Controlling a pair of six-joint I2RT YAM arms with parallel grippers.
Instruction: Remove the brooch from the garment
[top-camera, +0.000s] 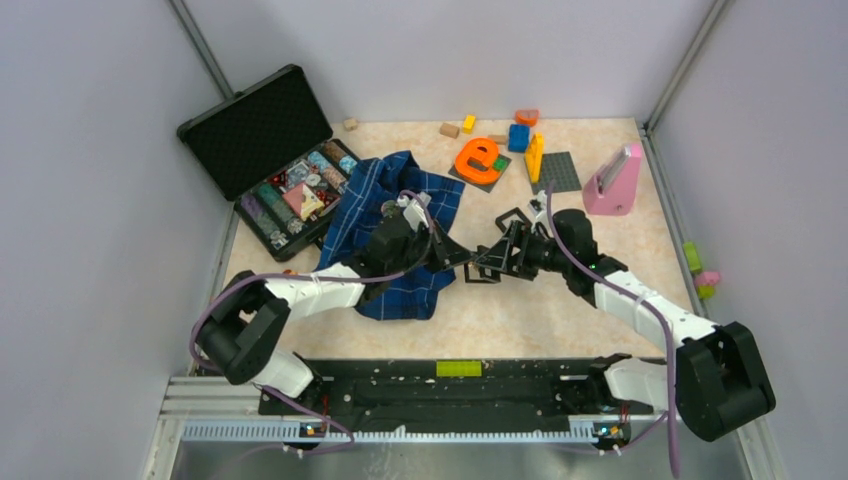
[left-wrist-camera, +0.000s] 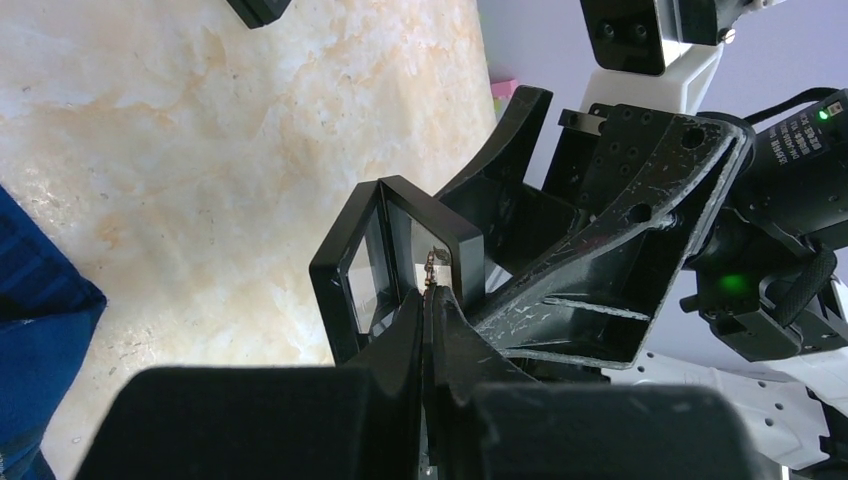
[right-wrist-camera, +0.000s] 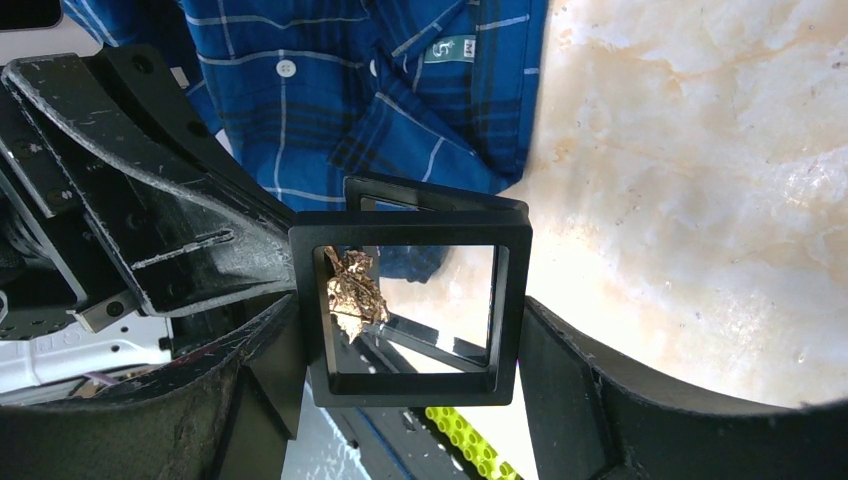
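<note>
The gold brooch (right-wrist-camera: 353, 292) sits at the tips of my left gripper, which is shut on it. It is away from the blue plaid shirt (top-camera: 400, 296). My right gripper (top-camera: 492, 258) is shut on a black hinged frame box (right-wrist-camera: 412, 390), whose two halves stand part open with clear windows. In the right wrist view the brooch shows through the near window, towards its left side. The left wrist view shows only a thin edge of the brooch, between the frame's halves. Whether it touches the clear film, I cannot tell.
At the back left lies an open black case (top-camera: 283, 205) full of small items. A second black frame (top-camera: 512, 217) lies behind the right gripper. Toy parts and a pink holder (top-camera: 615, 185) stand farther back. The front right of the table is clear.
</note>
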